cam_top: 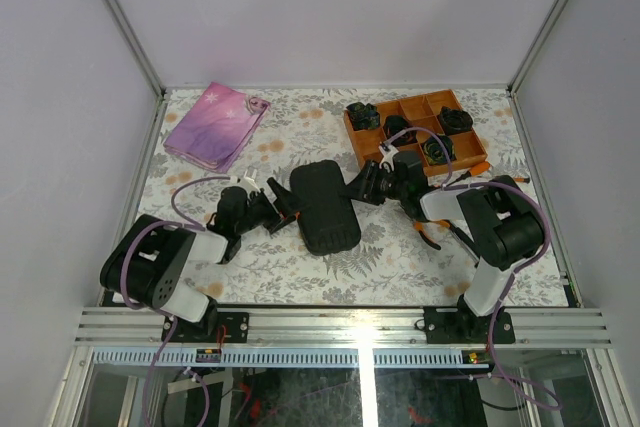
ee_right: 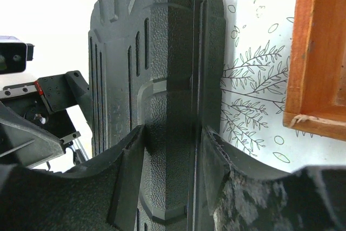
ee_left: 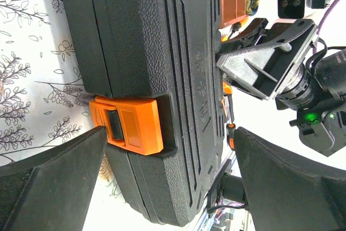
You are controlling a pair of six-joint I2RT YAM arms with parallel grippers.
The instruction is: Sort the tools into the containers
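In the top view a closed black tool case (cam_top: 325, 209) lies on the middle of the patterned table. Its orange latch (ee_left: 132, 125) faces my left gripper, which stands open on either side of the latch with nothing held. On the case's right side my right gripper is shut on the case edge, one finger on its top and the other along its side. Orange-handled pliers (cam_top: 428, 233) and other tools lie under and beside the right arm, partly hidden.
A wooden compartment box (cam_top: 384, 154) with several dark rolled bundles stands at the back right. A folded purple cloth (cam_top: 215, 127) lies at the back left. Bare table shows in front of the case.
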